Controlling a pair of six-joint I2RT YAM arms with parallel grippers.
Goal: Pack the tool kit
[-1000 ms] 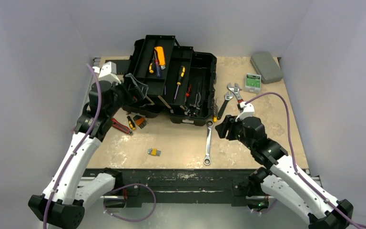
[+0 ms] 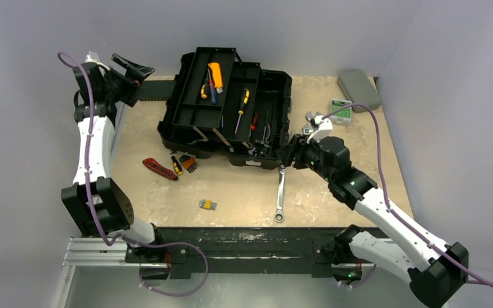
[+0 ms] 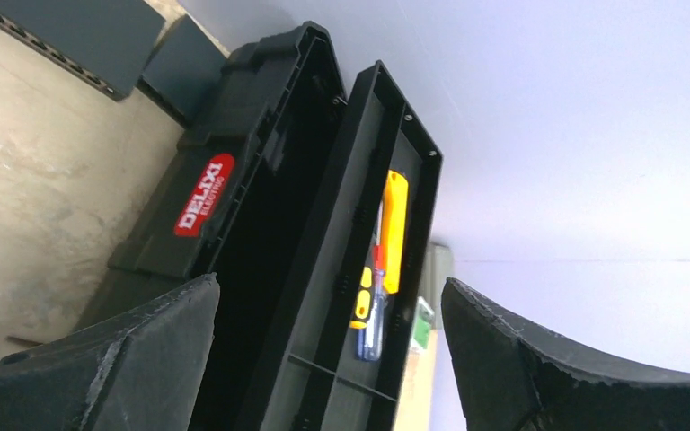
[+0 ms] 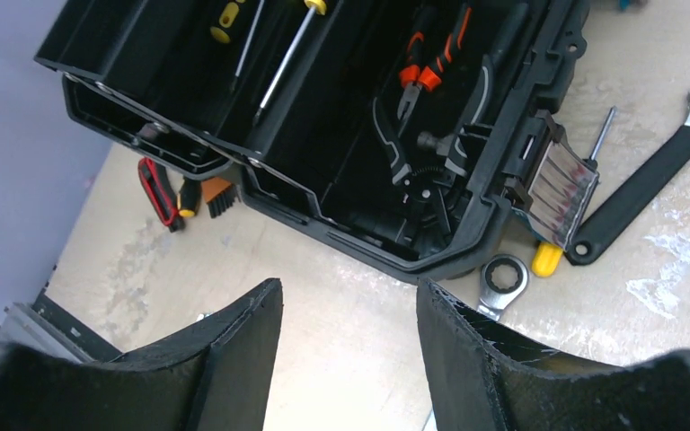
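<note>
The black tool box (image 2: 273, 86) stands open at the back centre, its tiers (image 3: 341, 211) holding screwdrivers (image 2: 240, 109) and a yellow-handled tool (image 3: 393, 229); pliers (image 4: 433, 72) lie in its base. My left gripper is open, empty, to the left of the box, near the table's back left corner. My right gripper is open, empty, over the front right corner. Around the box lie a ratchet wrench (image 2: 280, 199), a red utility knife (image 2: 160, 169), a small screwdriver (image 2: 176, 164), an orange key set (image 2: 188, 162), a yellow hex set (image 2: 207, 204) and an adjustable wrench (image 4: 638, 189).
A grey case (image 2: 357, 90) and a clear box with green contents (image 2: 341, 112) lie at the back right. The front middle of the table is mostly clear. Pale walls border the back and both sides.
My left arm has swung back and leftward, away from the middle of the box. My right gripper has moved a little toward the box. The tools appear unmoved.
</note>
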